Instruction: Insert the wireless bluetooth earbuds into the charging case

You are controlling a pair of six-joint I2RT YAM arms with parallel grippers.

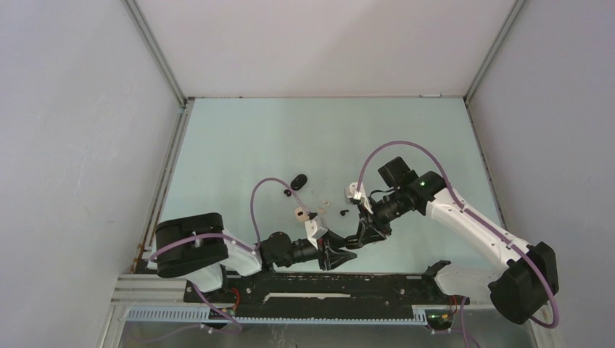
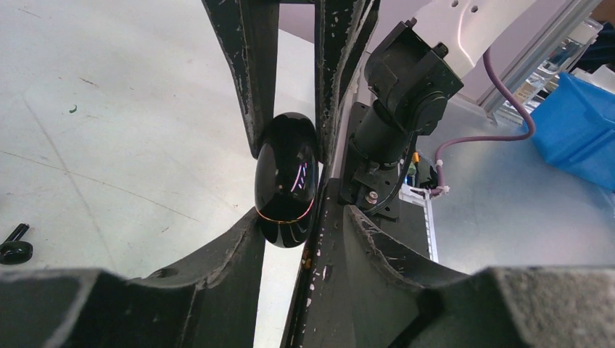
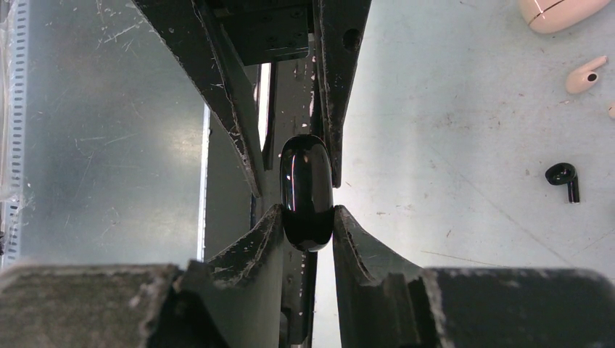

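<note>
A glossy black charging case (image 3: 307,190) is held upright in my right gripper, which is shut on it. My left gripper has its fingertips around the same case from the opposite side; whether both touch it I cannot tell. A black earbud lies on the table, also seen in the left wrist view. Another black case (image 1: 299,182) lies farther back, with small dark pieces (image 1: 287,192) beside it.
Pale pink pieces, including an earbud (image 3: 584,76) and a case (image 3: 555,11), lie on the table. The back and sides of the tabletop (image 1: 254,130) are clear. Both grippers are near the front edge, over a black rail.
</note>
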